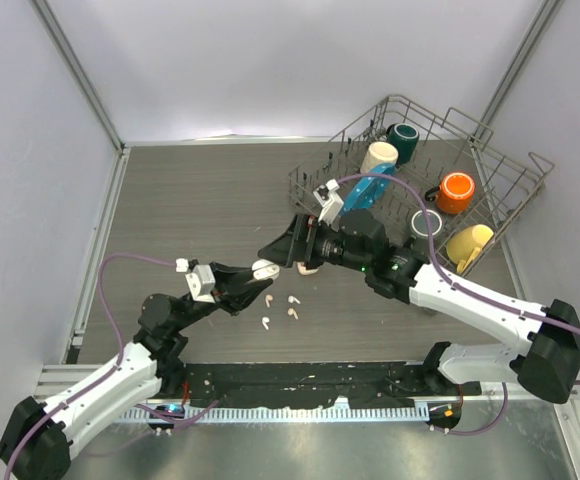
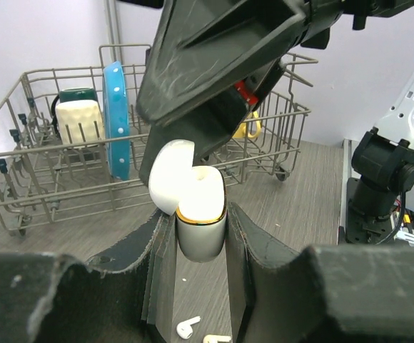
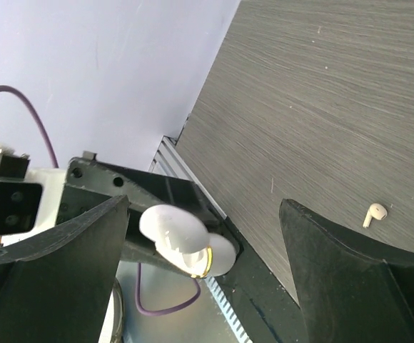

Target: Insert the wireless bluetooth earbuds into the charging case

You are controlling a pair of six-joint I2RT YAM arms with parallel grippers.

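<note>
A white charging case (image 2: 201, 243) with a gold band stands between the fingers of my left gripper, which is shut on its base. Its rounded lid (image 2: 170, 175) is tipped open and lies close against a dark finger (image 2: 200, 128) of my right gripper; whether they touch I cannot tell. From the right wrist view, the right gripper is open, the case visible beyond its spread fingers. Several small earbuds lie loose on the table below the grippers.
A wire dish rack (image 1: 320, 165) holding several mugs and a blue plate (image 1: 365, 190) fills the back right. Partly under the right gripper, a pale object (image 1: 307, 269) rests on the table. The wooden table (image 1: 200, 200) is bare at the back left.
</note>
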